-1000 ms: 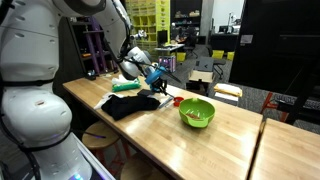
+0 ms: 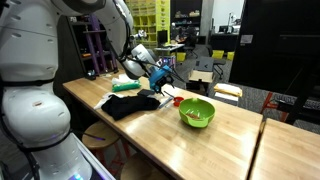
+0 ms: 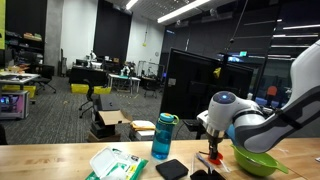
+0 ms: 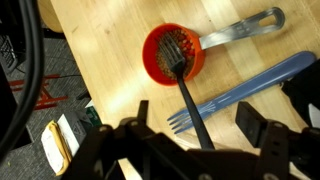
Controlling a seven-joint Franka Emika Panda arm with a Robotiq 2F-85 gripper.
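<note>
A dark fork [image 4: 178, 68] leans with its tines over a red measuring cup [image 4: 152, 52], its black handle reaching toward my hand. My gripper is partly open, and the fork's handle runs through the space between its fingers, with clear gaps on both sides. The cup has a metal handle and brownish-red contents. A blue-grey fork [image 4: 245, 92] lies flat on the table beside it. In exterior view 1 the red cup [image 2: 178, 101] sits by the green bowl; the fingertips are too small to make out there.
Close to the cup stands a green bowl [image 2: 197, 113]. Dark cloth [image 2: 130, 106] is spread on its other side. A teal bottle [image 3: 165, 136] and a green packet [image 3: 129, 168] show in exterior view 2. The near table surface [image 2: 190, 150] is clear.
The wrist appears to have turned or shifted slightly above the table near the red cup. The cup, bowl and cloth look unmoved.
</note>
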